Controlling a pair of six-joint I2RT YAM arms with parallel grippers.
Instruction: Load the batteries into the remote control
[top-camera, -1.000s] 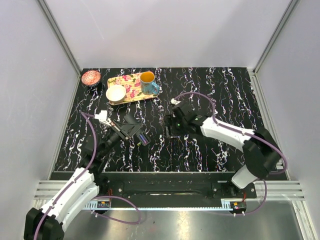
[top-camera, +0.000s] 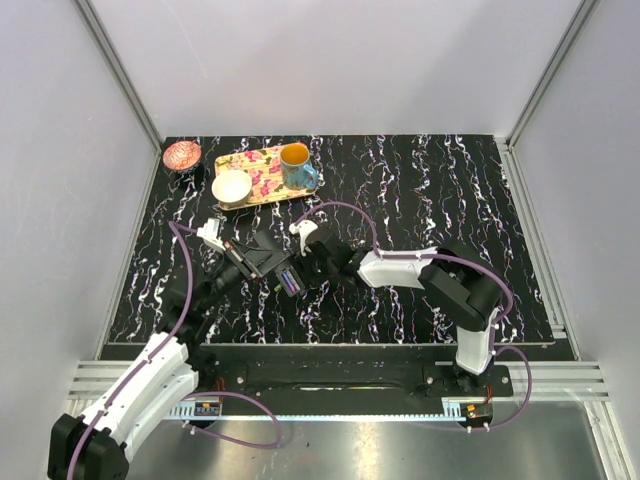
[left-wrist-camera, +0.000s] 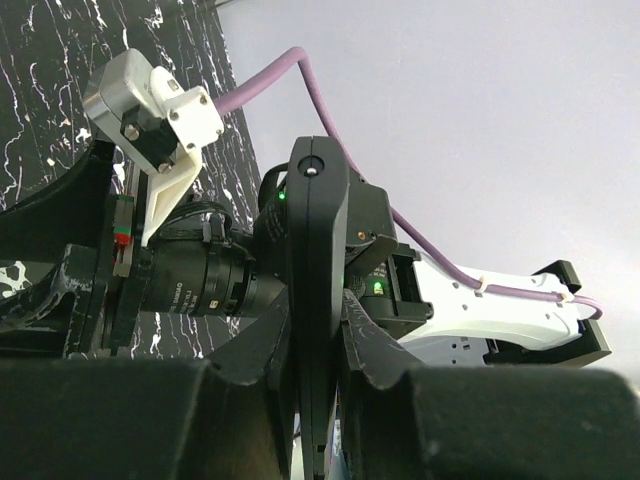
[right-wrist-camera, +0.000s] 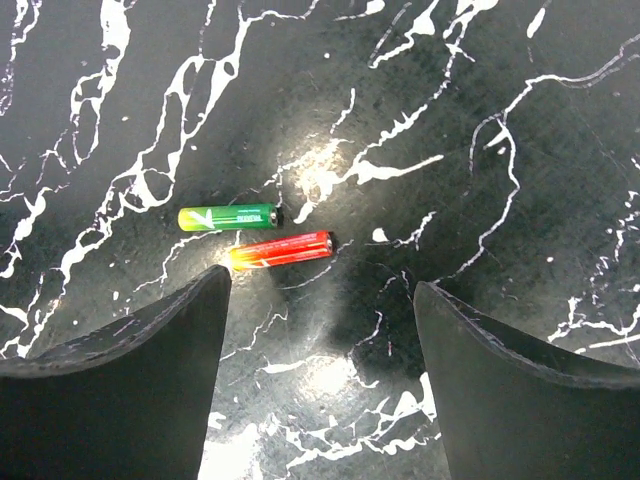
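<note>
My left gripper is shut on the dark remote control, seen edge-on in the left wrist view; from the top view its battery bay faces up, with batteries or coloured slots showing. In the right wrist view a green battery and a red battery lie side by side on the black marble table. My right gripper is over them, slightly nearer the camera than the red one, its fingers apart with nothing between. In the top view it is beside the remote, partly hiding what is beneath.
A floral tray with a white bowl and a mug stands at the back left, near a red-patterned bowl. The right half of the table is largely clear.
My right arm has moved leftward and toward the front, close to the remote held by my left gripper. The left arm looks essentially unchanged.
</note>
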